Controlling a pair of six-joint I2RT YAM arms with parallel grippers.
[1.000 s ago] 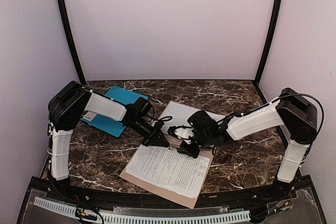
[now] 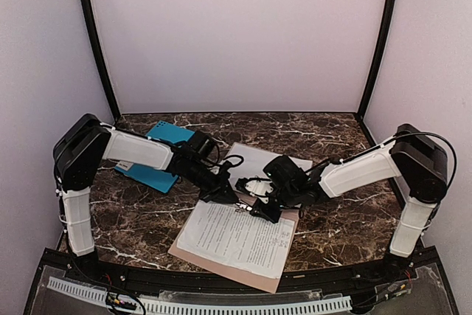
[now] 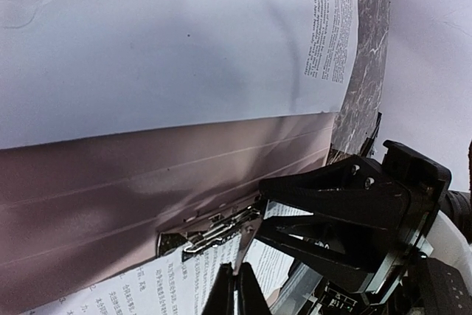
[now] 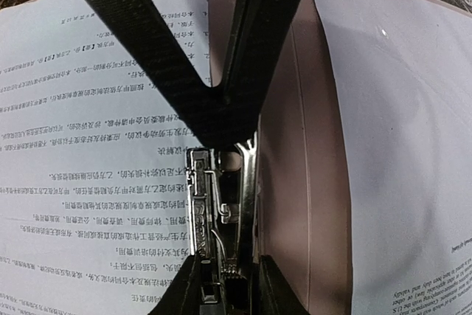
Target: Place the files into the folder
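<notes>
An open pinkish folder [image 2: 182, 248] lies on the dark marble table with printed sheets [image 2: 232, 237] on its near half and a paper [image 3: 169, 49] on the far half. A metal clip [image 3: 214, 234] sits along the spine. My left gripper is shut at the clip, at the tip of a metal piece; whether it grips it is unclear. My right gripper is shut on the hinge end of the clip's body, opposite the left gripper. Both grippers meet over the spine in the top view [image 2: 236, 204].
A blue folder [image 2: 147, 175] lies at the back left, partly under the left arm. Walls stand at both sides and the back. Bare table shows at the front left, front right and back.
Over the last second my left arm has shifted slightly, its elbow moving left. The right arm is nearly still at the clip.
</notes>
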